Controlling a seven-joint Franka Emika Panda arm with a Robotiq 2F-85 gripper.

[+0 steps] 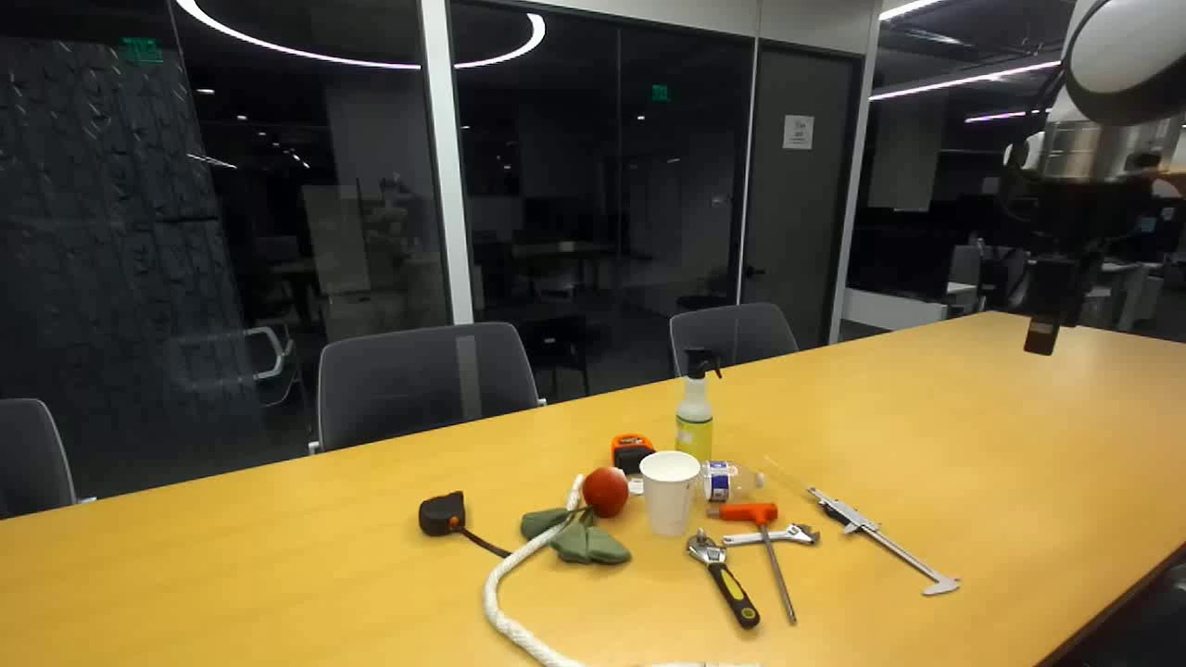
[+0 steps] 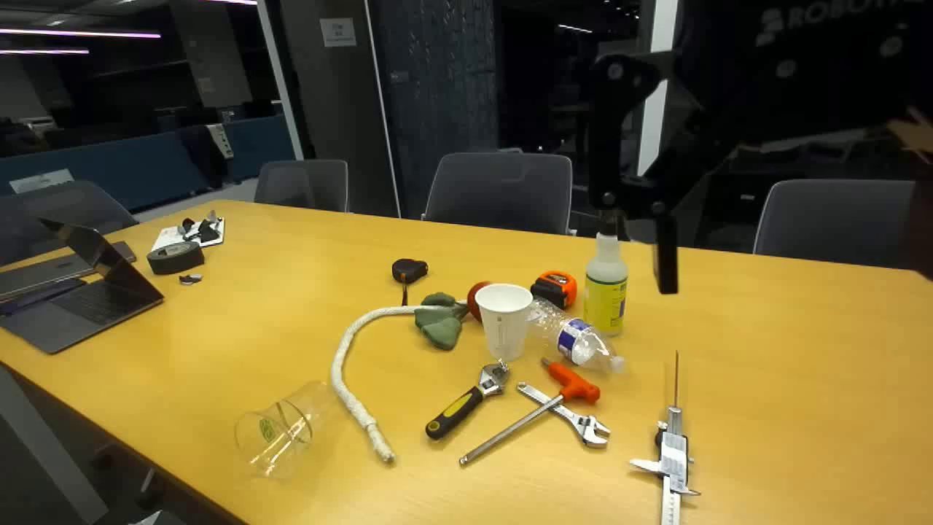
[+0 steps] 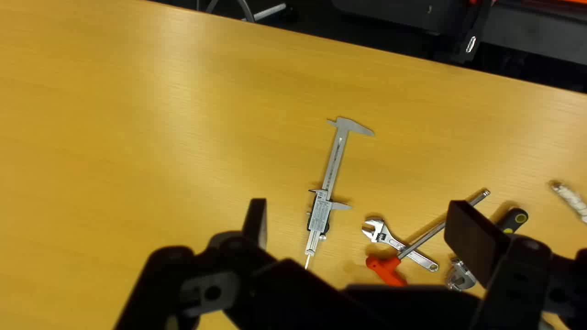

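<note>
High above the wooden table (image 3: 165, 181), my gripper is open with nothing between its fingers. Below it in the wrist view lies a metal caliper (image 3: 330, 170), spread partly open. To its right are a small adjustable wrench (image 3: 391, 240) and an orange T-handle tool (image 3: 386, 269) resting across it. A black and yellow wrench (image 2: 459, 411) lies beside them. A white paper cup (image 1: 669, 495) stands upright near a clear plastic bottle (image 2: 573, 337) on its side. Behind them is a spray bottle (image 2: 606, 289), partly hidden by the gripper in exterior view 2.
A white rope (image 2: 354, 389) curves past a red round object (image 1: 606, 491) with green leaves (image 1: 578, 541). Two tape measures (image 1: 442, 513) and a clear tipped glass (image 2: 280, 429) are on the table. A laptop (image 2: 96, 284) sits at one end. Bare tabletop lies beside the caliper.
</note>
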